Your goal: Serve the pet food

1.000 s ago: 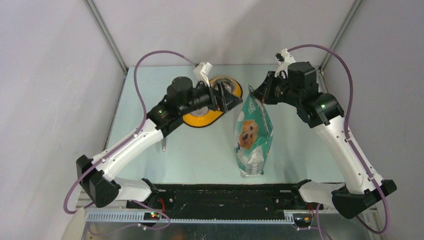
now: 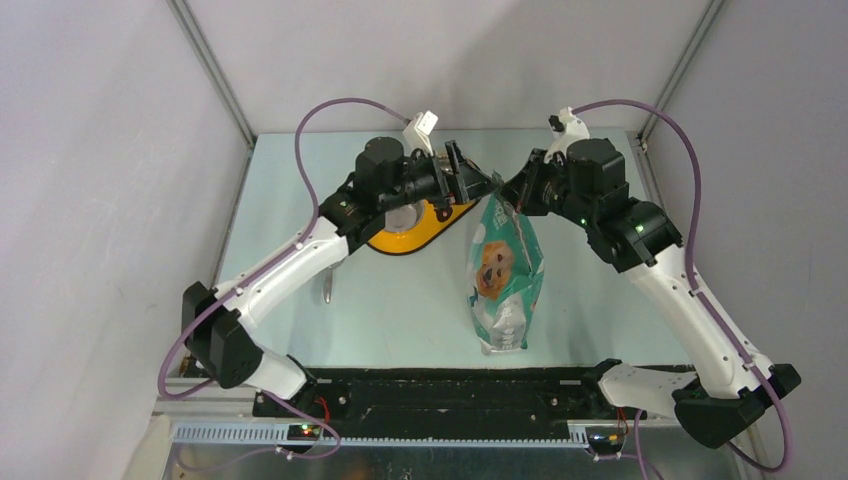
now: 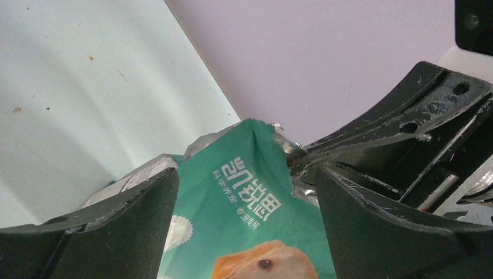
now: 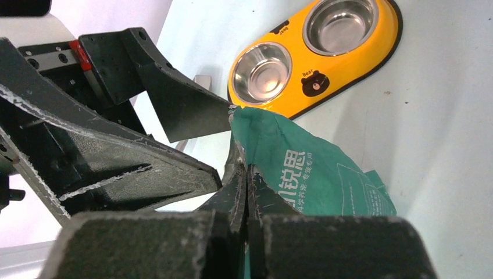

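A green pet food bag [image 2: 505, 280] with a dog picture stands upright, right of centre on the table. My right gripper is shut on the thin crimped top edge of the bag [image 4: 317, 174]. My left gripper stands open at the bag's top, close against the right one; in the left wrist view the top [image 3: 244, 168] lies between its fingers. A yellow double feeder [image 4: 337, 64] with two steel bowls, which look empty, sits behind the left arm.
A metal utensil [image 2: 328, 285] lies left of the bag, partly under the left arm. The table's left and right sides are clear. Walls [image 2: 760, 200] close in the sides and back.
The left gripper has moved to the right, toward the bag's top and the right gripper. The right gripper has shifted only slightly; the bag stays in place.
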